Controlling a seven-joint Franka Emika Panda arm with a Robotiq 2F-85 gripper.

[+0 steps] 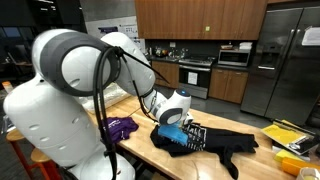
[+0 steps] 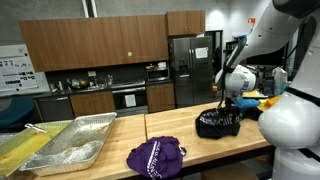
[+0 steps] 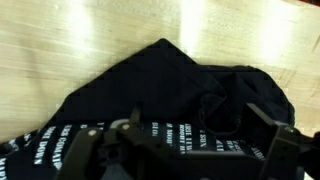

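Observation:
A black garment with rows of white lettering lies spread and partly rumpled on the light wooden table; in the first exterior view its dark cloth (image 1: 228,141) reaches right of my arm. My gripper (image 1: 194,130) is low over its middle. From the wrist, the plain black part of the garment (image 3: 150,85) fills the centre, with a raised fold at the right. At the bottom of that view my gripper stands open above the lettered cloth, its fingers apart. Whether the fingertips touch the cloth, I cannot tell.
A purple cloth (image 2: 157,158) lies crumpled on the table, apart from the black garment. Beyond it sits a silver foil tray (image 2: 70,143). Yellow items (image 1: 290,137) lie at the table's right end. Bare wood (image 1: 180,97) shows behind the garment.

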